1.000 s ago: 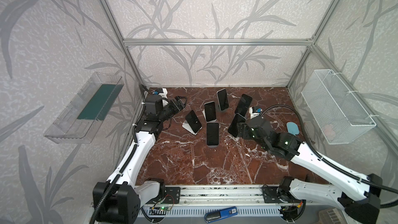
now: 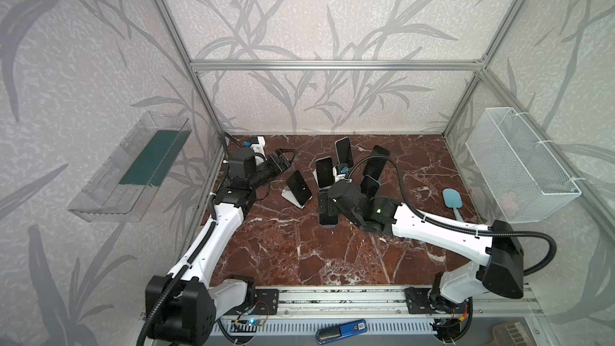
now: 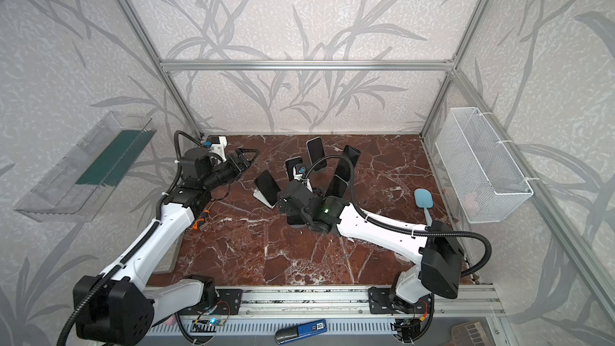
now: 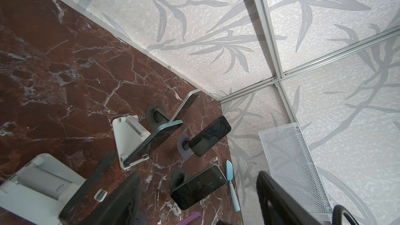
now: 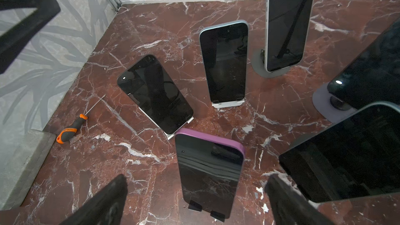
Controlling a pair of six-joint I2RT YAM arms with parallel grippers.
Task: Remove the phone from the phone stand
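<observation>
Several phones rest on stands on the marble table. In the right wrist view a pink-framed phone (image 5: 208, 170) stands centre, between the fingertips of my open right gripper, apparently untouched. Behind it are a tilted phone on a white stand (image 5: 155, 93) and an upright light-blue phone (image 5: 225, 62); a silver phone (image 5: 288, 20) stands further back, two more at the right. My open left gripper hangs at the back left of the table, over the phones' side, with nothing between its fingers.
An orange screwdriver (image 5: 68, 131) lies at the left. A blue spatula (image 2: 452, 198) lies at the right edge. A clear bin (image 2: 96, 201) and a white wire basket (image 2: 525, 179) hang on the side walls. The table's front is fairly clear.
My right arm has swung left from the right-hand phones to above the pink phone at the centre. My left arm has shifted slightly right.
</observation>
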